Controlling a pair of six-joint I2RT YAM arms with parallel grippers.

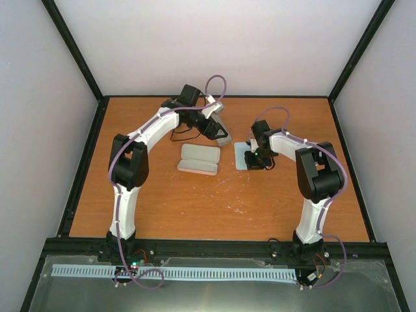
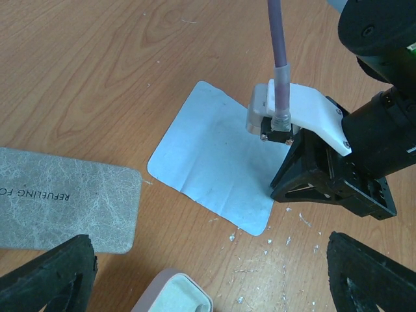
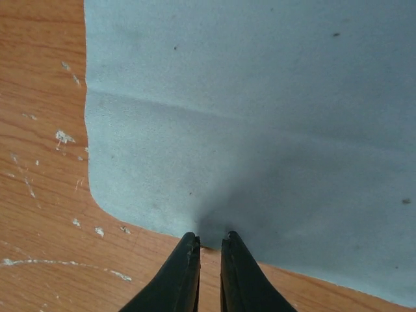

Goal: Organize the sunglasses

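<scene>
A pale blue cloth (image 2: pixel 211 149) lies flat on the table; my right gripper is down at its near edge, fingertips close together at the cloth. Whether cloth is between them is hard to see. My left gripper hangs open above the table, over a grey case labelled "REFUELING" (image 2: pixel 65 201) and the end of an open pink case (image 2: pixel 162 292). In the top view the open case (image 1: pixel 198 166) sits at centre. Thin dark frames, apparently the sunglasses (image 1: pixel 179 136), lie behind it, partly hidden by my left arm.
The wooden table (image 1: pixel 162 208) has clear room in front and at both sides. Walls border the back and sides.
</scene>
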